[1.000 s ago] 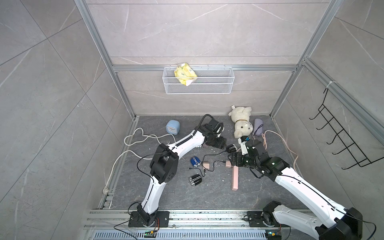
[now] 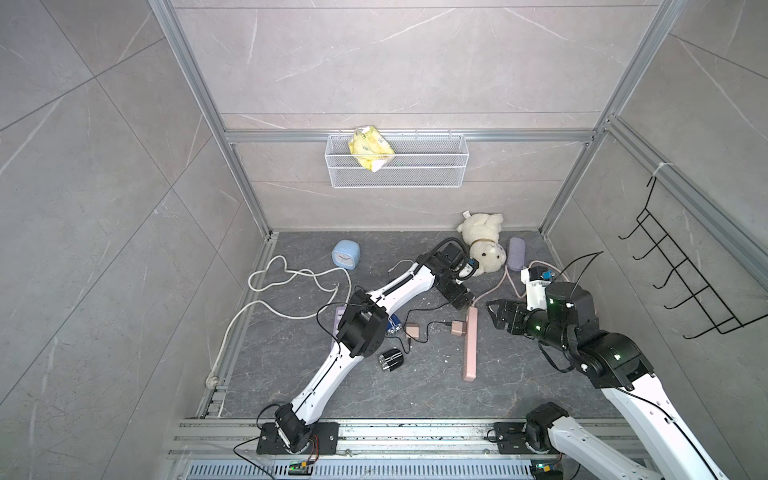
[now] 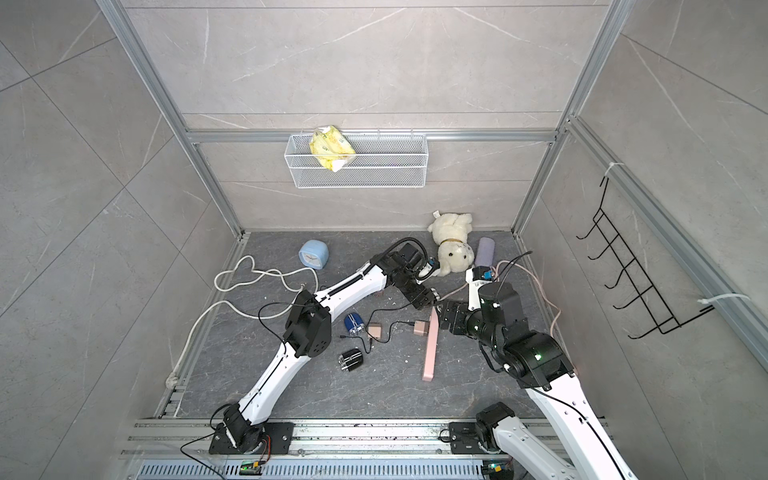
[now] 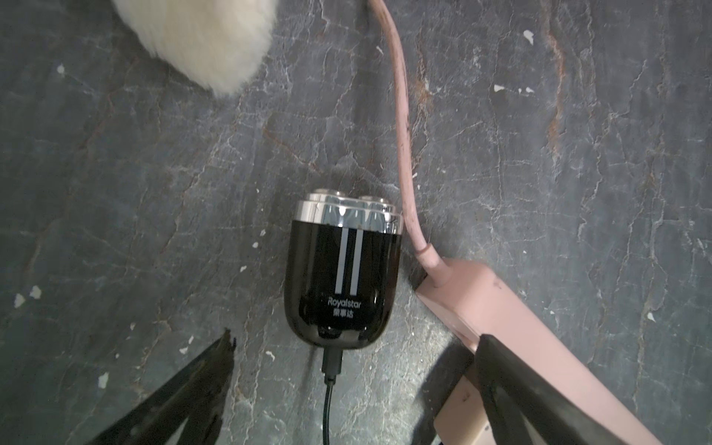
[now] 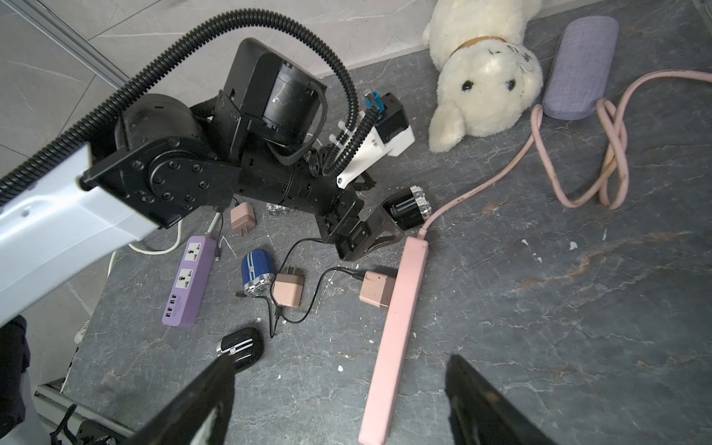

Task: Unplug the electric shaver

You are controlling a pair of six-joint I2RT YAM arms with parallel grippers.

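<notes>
A black electric shaver (image 4: 341,274) with a silver head, cable plugged into its bottom, lies beside the pink power strip (image 4: 526,341); my open left gripper is just short of it, fingers either side of the cable end. The right wrist view shows this shaver (image 5: 404,207) near the left gripper. A pink charger (image 5: 374,289) sits at the side of the strip (image 5: 393,341), a cable running from it. My right gripper is open and empty, raised over the strip's right side.
A blue shaver (image 5: 256,270), another black shaver (image 5: 241,347), loose chargers and a purple strip (image 5: 184,282) lie to the left. The plush bear (image 5: 485,89) and purple pouch (image 5: 578,66) sit at the back. Bare table lies right of the pink strip.
My left gripper has moved right toward the shaver by the pink strip. My right arm has moved right and to the front, away from it, higher.
</notes>
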